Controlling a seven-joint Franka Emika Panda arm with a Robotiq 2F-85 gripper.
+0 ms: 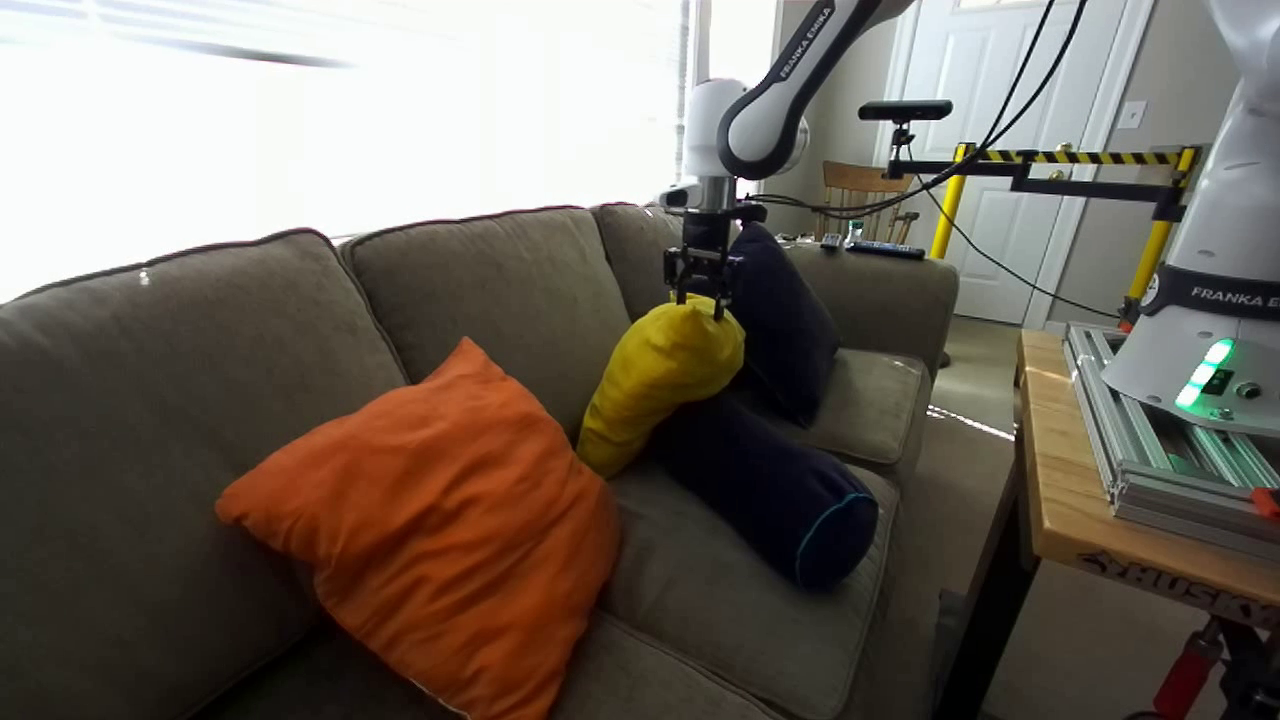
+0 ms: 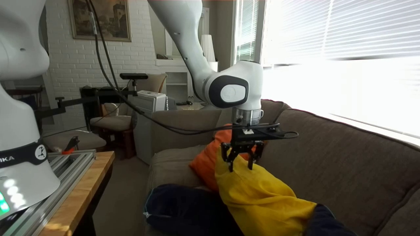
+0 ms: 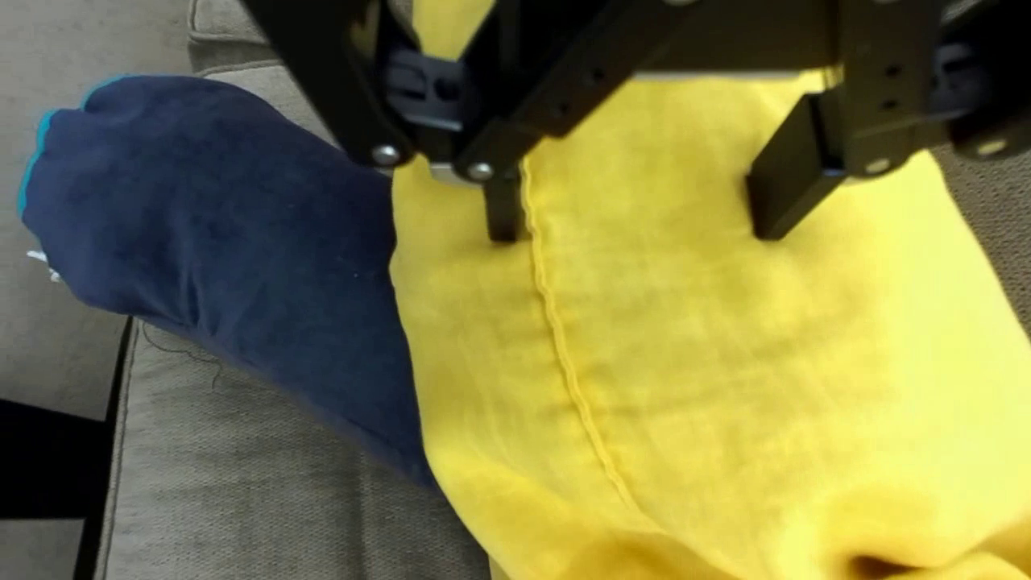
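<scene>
My gripper [image 1: 701,307] points down at the top of a yellow pillow [image 1: 667,360], its two fingers apart. In exterior view 2, the gripper [image 2: 240,169] has its tips against or just in front of the yellow cloth [image 2: 263,192]. The wrist view has a wide gap between the fingertips of the gripper, with yellow cloth [image 3: 696,367] and its seam below. No cloth is visibly pinched; exact contact is hard to tell. The yellow pillow leans on the sofa, partly over a dark blue bolster [image 1: 774,498].
An orange pillow [image 1: 444,528] lies on the sofa nearer exterior view 1. Behind the gripper there, a dark blue pillow [image 1: 780,324] leans near the sofa arm. The sofa backrest [image 1: 492,288] rises along the window side. A wooden bench [image 1: 1086,480] carries the robot base.
</scene>
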